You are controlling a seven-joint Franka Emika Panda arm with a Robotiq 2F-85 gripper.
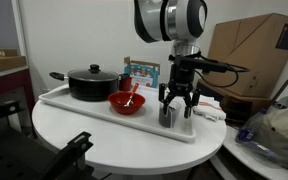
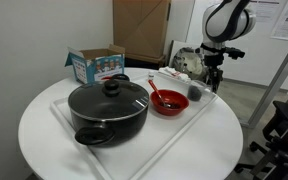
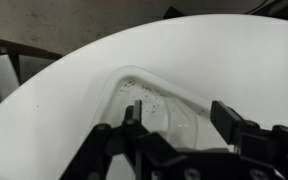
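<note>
At the right end of the white tray (image 1: pixel 134 120), my gripper (image 1: pixel 178 108) points down with its fingers spread apart. In the wrist view a clear, see-through cup-like object (image 3: pixel 181 128) stands on the tray between the spread fingertips. Contact with either finger cannot be made out there. A dark grey cup (image 2: pixel 194 92) is on the tray close beside the gripper (image 2: pixel 213 78). Further along the tray sit a red bowl (image 1: pixel 127 103) with a red utensil in it and a black lidded pot (image 1: pixel 92 84).
A colourful box (image 2: pixel 97 64) stands behind the pot at the table's back. White cloth-like items (image 1: pixel 208 106) lie right of the tray. The round white table (image 1: pixel 104 145) is bare along its front edge. Small dark specks (image 3: pixel 134 85) dot the tray corner.
</note>
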